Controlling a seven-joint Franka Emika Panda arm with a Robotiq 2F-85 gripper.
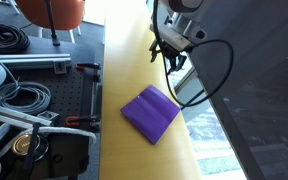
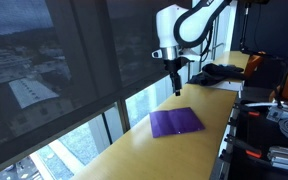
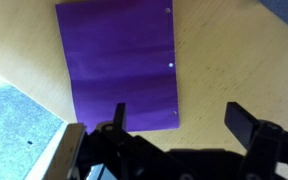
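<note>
A purple square, seemingly cloth (image 1: 152,114), lies flat on the wooden table. In exterior view 2 the same purple cloth (image 2: 176,122) rests close to the table's window-side edge. Above its far side hangs my gripper (image 1: 167,58), apart from it and open. From the wrist, the purple cloth (image 3: 122,65) fills the upper left and middle, with small pale dots along one edge. My gripper's (image 3: 178,118) dark fingers stand wide apart along the bottom of that view, nothing between them. The left finger covers part of the cloth's near edge.
A black cart with coiled cables (image 1: 24,97) and tools stands along one side of the table. Opposite are the window and dark blind (image 2: 59,60). An orange chair (image 1: 52,12) is at the far end. Bare table (image 2: 134,155) extends around the cloth.
</note>
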